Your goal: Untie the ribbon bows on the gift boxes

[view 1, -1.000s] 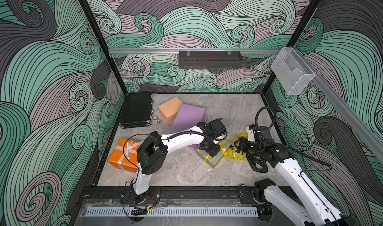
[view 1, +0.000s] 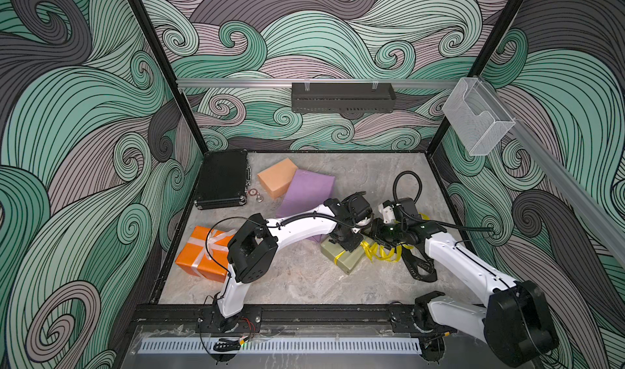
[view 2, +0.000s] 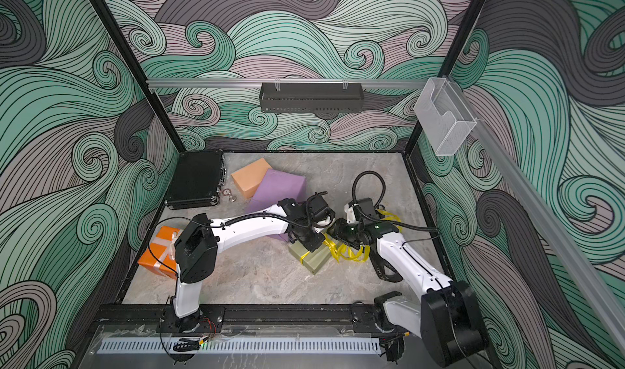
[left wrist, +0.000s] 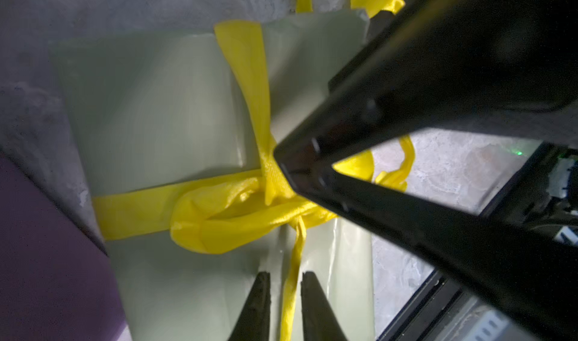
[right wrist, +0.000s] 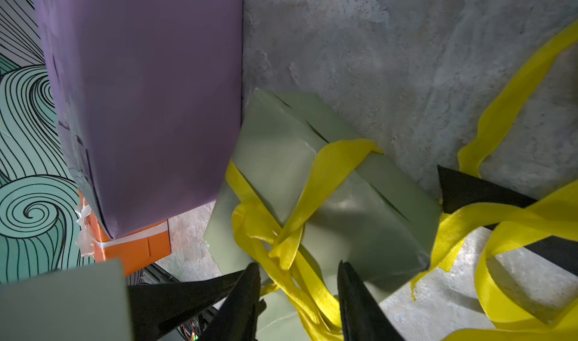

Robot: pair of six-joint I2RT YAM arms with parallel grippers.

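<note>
An olive-green gift box (right wrist: 373, 220) carries a yellow ribbon (left wrist: 216, 226) with a loop and crossing on top. My left gripper hovers low over it, open, its tips either side of a hanging ribbon end. My right gripper is over the same box, open, with the yellow ribbon below and between its fingertips. An orange box (view 1: 192, 254) with a pale ribbon sits at the left. A purple box (right wrist: 144, 100) lies beside the green one.
A peach box (view 1: 276, 173) and a black case (view 1: 218, 177) are at the back left. Loose yellow ribbon (right wrist: 511, 118) and black straps lie right of the green box. Clear table shows at the back right and front middle.
My right arm has moved left and up the table, closer to the green box and the left gripper. The left gripper has shifted slightly.
</note>
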